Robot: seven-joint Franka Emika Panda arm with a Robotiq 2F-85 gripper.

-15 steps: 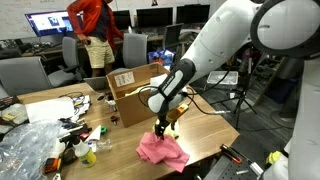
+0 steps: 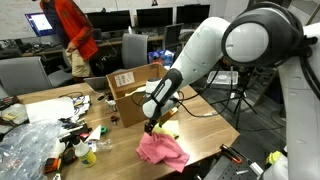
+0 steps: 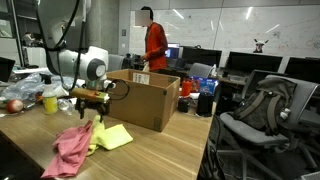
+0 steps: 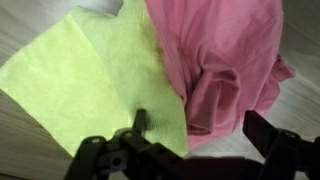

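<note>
A pink cloth [image 2: 162, 151] lies crumpled on the table, with a yellow cloth [image 2: 169, 128] beside it. In exterior view 2 the pink cloth [image 3: 70, 150] is nearer the left and the yellow cloth [image 3: 114, 136] spreads to its right. My gripper is open above the two cloths. From the wrist, the yellow cloth [image 4: 95, 75] fills the left and the pink cloth [image 4: 225, 60] the right, a fold of pink overlapping yellow between the fingers. Neither cloth is visibly gripped.
A large cardboard box [image 3: 155, 98] stands behind the cloths. Clear plastic wrapping [image 2: 28, 148] and a yellow container [image 2: 86, 153] occupy the table's left side. Bare tabletop [image 2: 208, 135] lies right of the cloths. A person in red [image 2: 76, 28] is behind the table.
My gripper has shifted slightly left in exterior view 1, and more of the yellow cloth shows. The person in red has moved left. The pink cloth looks about the same.
</note>
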